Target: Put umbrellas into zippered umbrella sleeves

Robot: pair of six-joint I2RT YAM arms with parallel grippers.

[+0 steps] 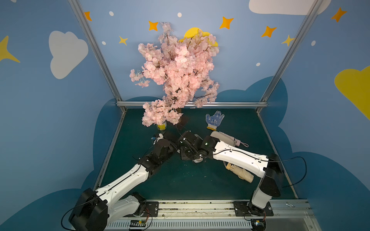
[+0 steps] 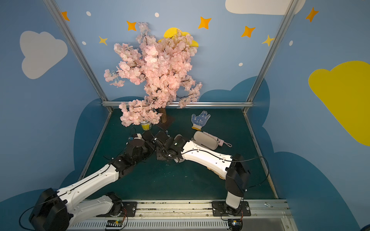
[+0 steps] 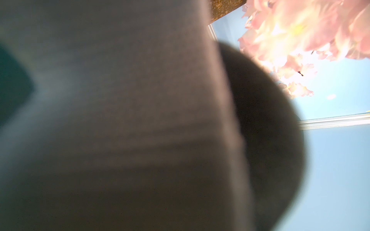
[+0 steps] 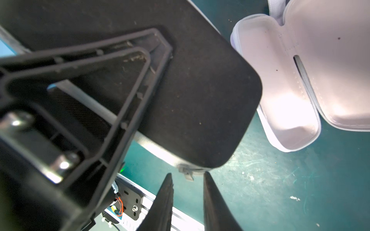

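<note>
A black zippered sleeve hangs between the arms, its zip closed along the edge visible in the right wrist view. My left gripper is shut on it; its frame-like finger lies across the black face. My right gripper is part open, its two fingertips on either side of the sleeve's small zip pull; contact with the pull cannot be made out. In the left wrist view, a blurred close-up of a dark surface hides the fingers. An open pale sleeve lies on the table beyond.
A beige umbrella lies at the right. Behind the right arm are a closed grey sleeve and a pinkish umbrella. A blue glove lies at the back. Blossom branches overhang the left rear. The front middle is clear.
</note>
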